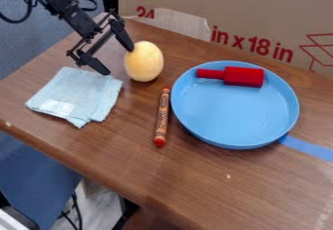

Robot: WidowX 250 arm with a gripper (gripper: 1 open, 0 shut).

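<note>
My black gripper (pixel 115 53) is at the upper left, open, its fingers spread just left of a pale yellow egg-shaped object (pixel 144 63) standing on the wooden table. Whether a fingertip touches it I cannot tell. A folded light blue cloth (pixel 73 95) lies below the gripper. An orange stick (pixel 163 115) lies between the cloth and a blue plate (pixel 235 112). A red object with a narrower handle (pixel 242 76) lies in the plate's upper part.
A cardboard box (pixel 247 15) stands along the back. A blue tape strip (pixel 313 148) is at the right edge. The table's front part (pixel 196 190) is clear; its left edge drops off beside the cloth.
</note>
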